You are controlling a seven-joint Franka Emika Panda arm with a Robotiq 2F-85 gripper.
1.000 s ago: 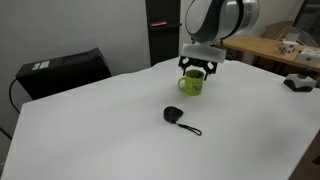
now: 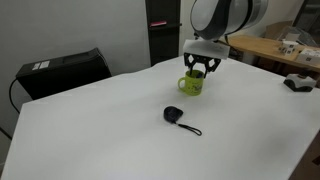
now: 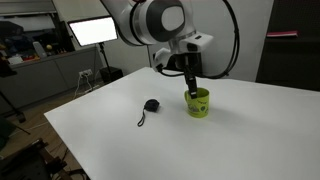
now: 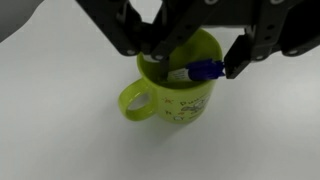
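A green mug (image 2: 193, 86) with a handle stands on the white table, also visible in the second exterior view as a green mug (image 3: 198, 103). In the wrist view the green mug (image 4: 183, 101) has printed figures on its side. A marker with a blue end (image 4: 204, 71) and a white body leans inside it. My gripper is over the mug's mouth, its fingers apart on either side of the marker. The blue end lies close to the right finger (image 4: 238, 59); whether they touch is unclear. The fingertips reach down at the mug's rim.
A small black object with a strap (image 2: 173, 115) lies on the table in front of the mug. A black case (image 2: 68, 73) sits at the far left. The white tabletop (image 2: 90, 135) is mostly clear.
The gripper stays over the mug, with its fingers closing. The black object with the strap has not moved.
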